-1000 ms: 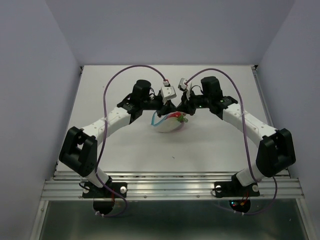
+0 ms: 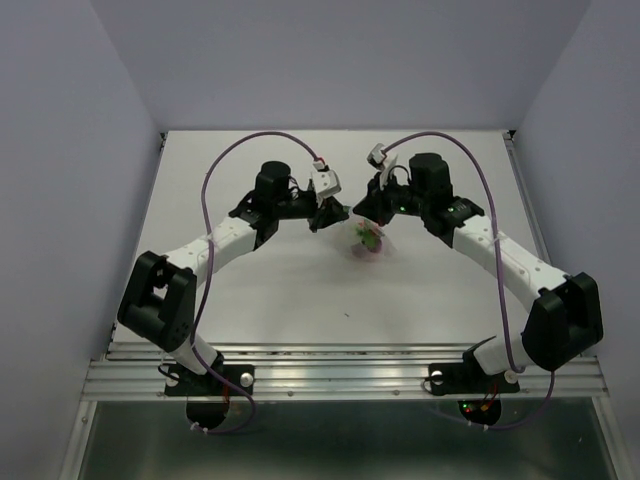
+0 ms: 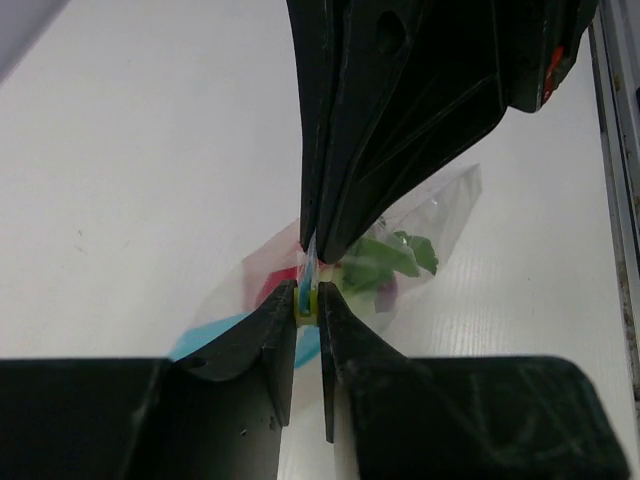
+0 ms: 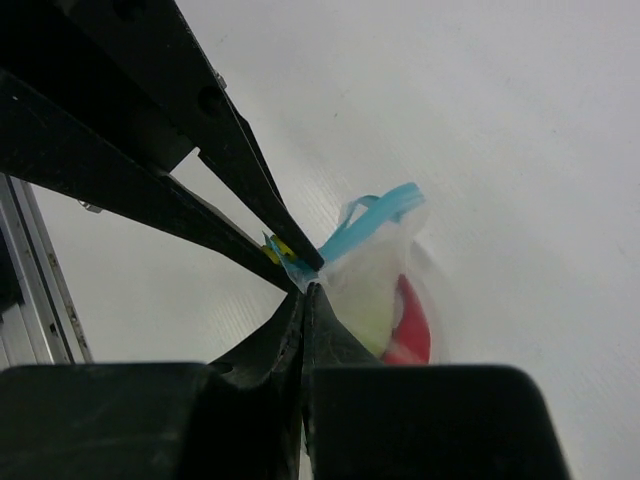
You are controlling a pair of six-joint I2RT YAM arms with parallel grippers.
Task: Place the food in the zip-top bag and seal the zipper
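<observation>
The clear zip bag (image 2: pixel 378 247), with red and green food inside, sits under both grippers at the table's middle. Its blue zip edge (image 4: pixel 368 222) and yellow slider (image 3: pixel 305 306) show in the wrist views. My left gripper (image 2: pixel 328 216) has its fingertips parted on either side of the slider; how firmly they touch it cannot be made out. My right gripper (image 2: pixel 371 210) is shut on the blue zip edge close to the slider, with a thin strip (image 3: pixel 307 268) between its fingertips. From above, the grippers hide much of the zip.
The two grippers almost touch above the bag. Bare white table (image 2: pixel 300 290) surrounds the bag, with a small dark mark near the front. A metal rail (image 2: pixel 340 370) runs along the front edge.
The blue edge that stuck out at the bag's left has swung in under the grippers. My right gripper shifted slightly right; my left gripper moved a little left.
</observation>
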